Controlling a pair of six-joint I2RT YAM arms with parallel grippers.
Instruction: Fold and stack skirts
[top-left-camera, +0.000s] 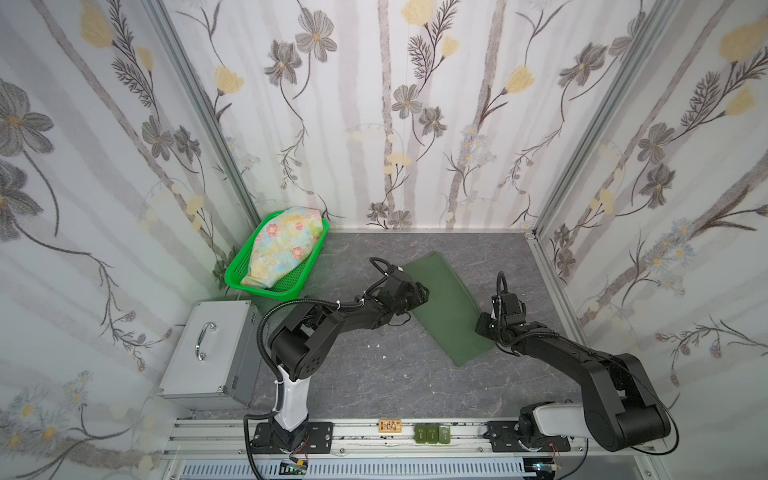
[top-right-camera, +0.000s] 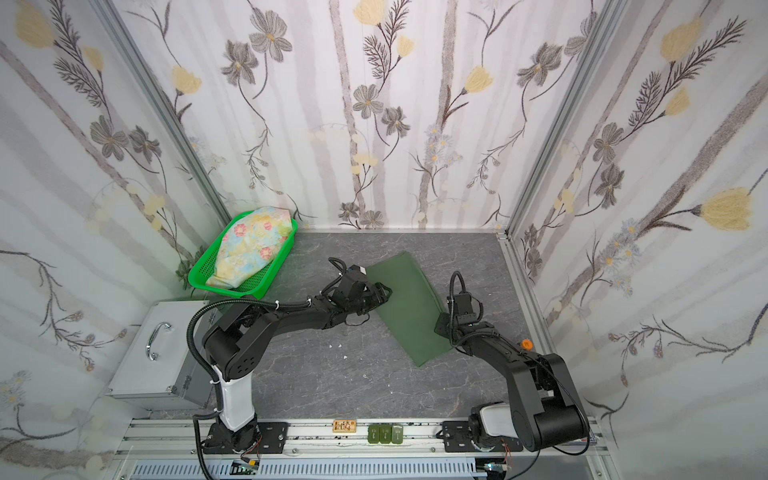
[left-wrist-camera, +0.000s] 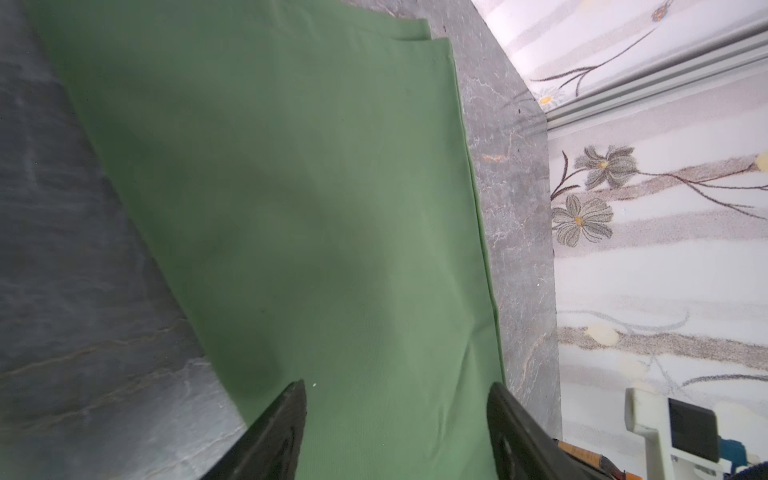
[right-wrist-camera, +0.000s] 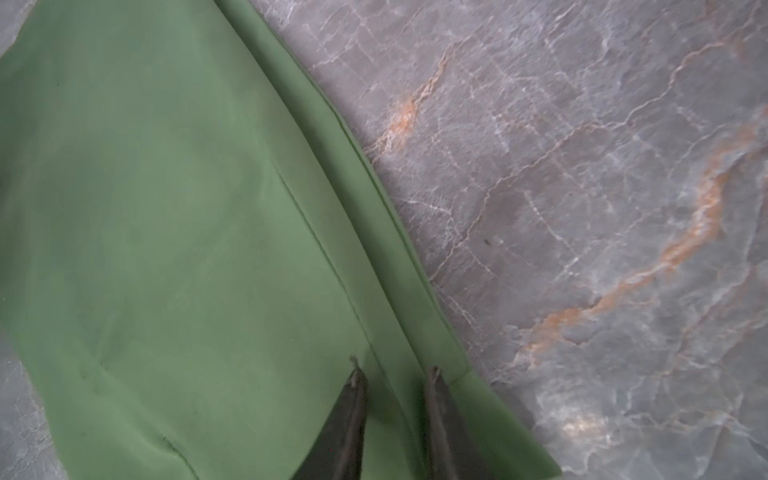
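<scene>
A green skirt (top-left-camera: 448, 320), folded into a long rectangle, lies slanted on the grey floor of the workspace. My left gripper (top-left-camera: 419, 294) is over its upper left part; in the left wrist view its fingers (left-wrist-camera: 272, 432) stand apart above the cloth, with nothing gripped. My right gripper (top-left-camera: 485, 324) is at the skirt's right long edge, near the lower end; in the right wrist view its fingers (right-wrist-camera: 340, 424) are close together at a narrow folded strip along that edge. Whether cloth is between the tips is hard to tell, as they are blurred.
A green basket (top-left-camera: 301, 276) holding a floral pastel cloth (top-left-camera: 276, 248) stands at the back left. A silver case (top-left-camera: 208, 368) with a handle sits at the front left. Bare floor surrounds the skirt.
</scene>
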